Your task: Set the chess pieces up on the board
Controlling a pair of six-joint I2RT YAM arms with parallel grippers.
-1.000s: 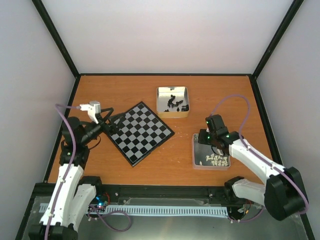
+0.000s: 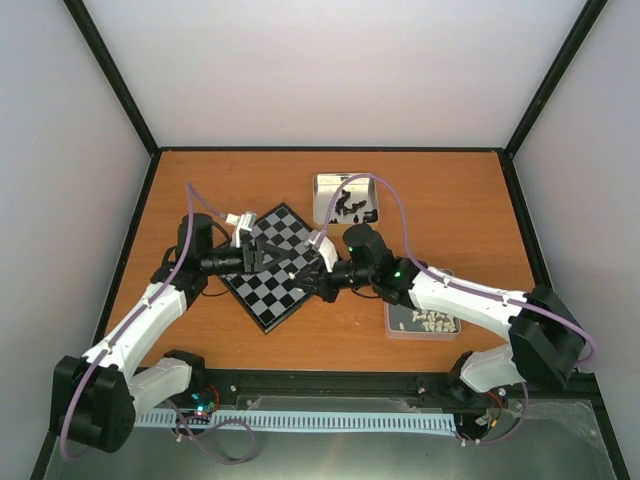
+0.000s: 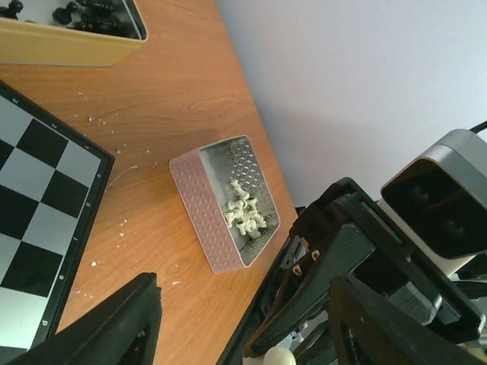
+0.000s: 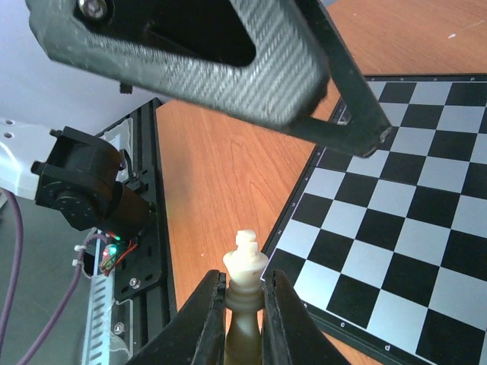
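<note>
The chessboard (image 2: pixel 268 300) lies bare in the middle of the table. Over it, my right gripper is shut on a white chess piece (image 4: pixel 244 270) with a notched crown, held upright. My left gripper (image 2: pixel 271 259) hangs over the board close to the right one, with its fingers apart and nothing seen between them. In the left wrist view the top of a white piece shows at the bottom edge, beside the right gripper.
A pink tin (image 3: pixel 199 211) of white pieces stands at the front right, partly behind my right arm. A yellow tin (image 2: pixel 344 224) of black pieces stands behind the board. Table edges and walls surround the area.
My right arm has come from the pink tin leftward to the board, carrying the white piece. My left arm has swung rightward over the board toward it.
</note>
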